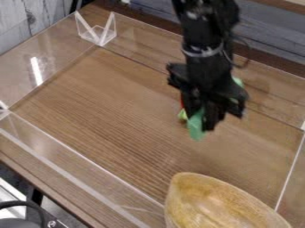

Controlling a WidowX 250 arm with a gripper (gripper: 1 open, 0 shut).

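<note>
My black gripper (198, 111) hangs over the middle-right of the wooden table. A green object (195, 125) shows at its lower end, held between the fingers. Behind the gripper, small bits of red and green (186, 116) peek out, mostly hidden by the arm.
A tan bowl (220, 205) sits at the front right edge. A clear plastic holder (98, 28) stands at the back left. The left and middle of the wooden table (95, 116) are clear. A dark cable lies at the lower left.
</note>
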